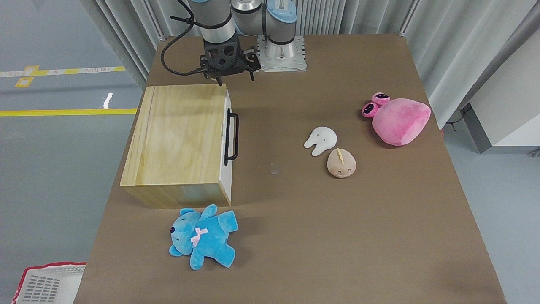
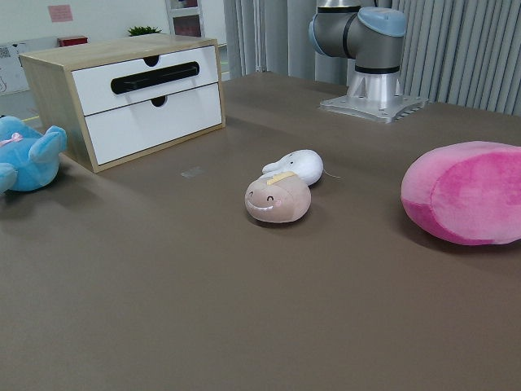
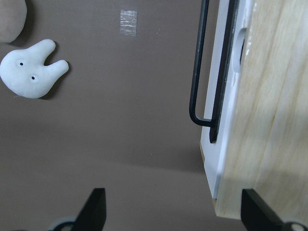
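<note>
My gripper (image 1: 235,76) hangs at the far end of a wooden cabinet (image 1: 172,137), above it. In the wrist view its two black fingertips (image 3: 96,207) stand wide apart, open and empty, near the cabinet's edge. The cabinet has two white drawers (image 2: 155,126), both shut, and a black bar handle (image 1: 233,137) on the upper one.
A white plush (image 1: 319,139) and a beige plush (image 1: 341,163) lie right of the cabinet. A pink plush (image 1: 400,121) is at the right edge, a blue bear (image 1: 205,235) at the near end. A red-rimmed basket (image 1: 48,283) stands off the table. The near right tabletop is clear.
</note>
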